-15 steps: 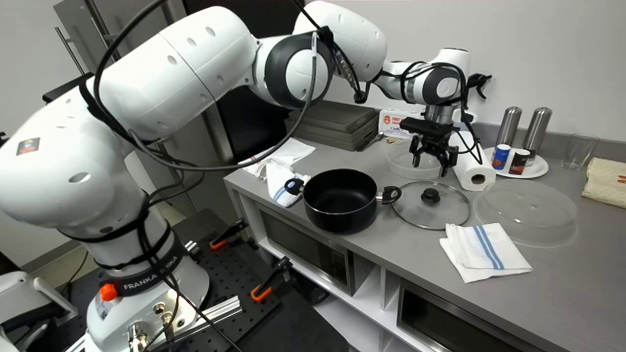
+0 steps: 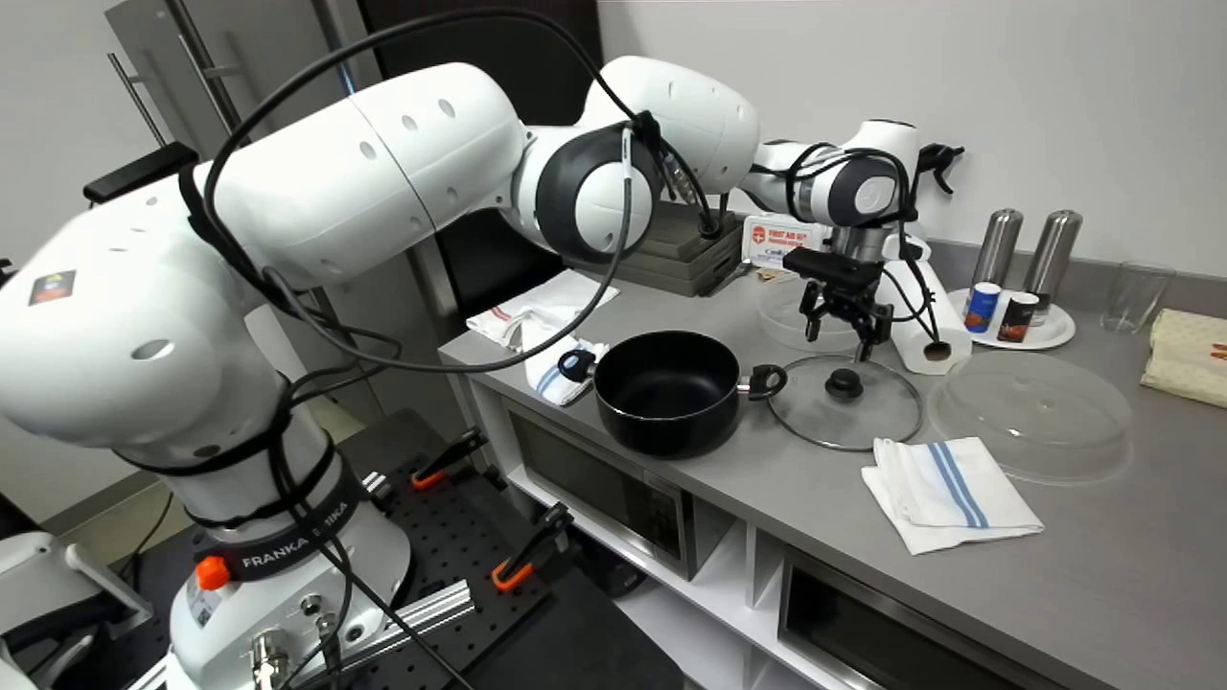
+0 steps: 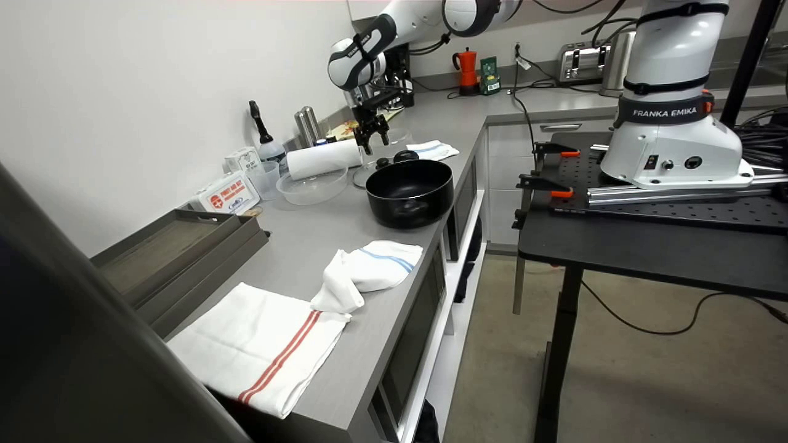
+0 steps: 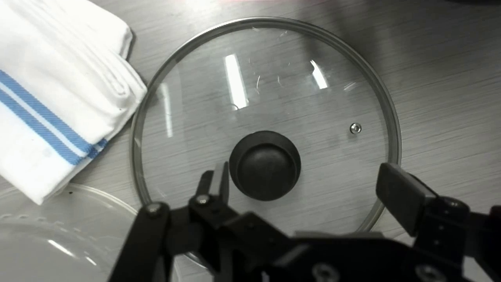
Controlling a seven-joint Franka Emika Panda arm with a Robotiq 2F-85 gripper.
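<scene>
A round glass lid [image 4: 197,84] with a metal rim and a black knob [image 4: 265,167] lies flat on the grey counter. Above the middle of this lid, my gripper is open and empty, its fingers [image 4: 401,197] spread wide. In the wrist view the knob appears nearer the left finger and apart from the right one. To the lid's left in exterior view 1 stands a black pot [image 2: 667,397], uncovered, with two side handles; one handle [image 2: 767,380] is close to the lid's rim.
A folded blue-striped towel [image 2: 955,489] and a clear plastic cover [image 2: 1030,414] sit beside the lid. Behind are a paper towel roll [image 2: 920,322] and a plate [image 2: 1053,333] with shakers. The counter's front right is bare.
My gripper has come down closer to the counter and the lid, staying open. The lid, pot and towels are where they were.
</scene>
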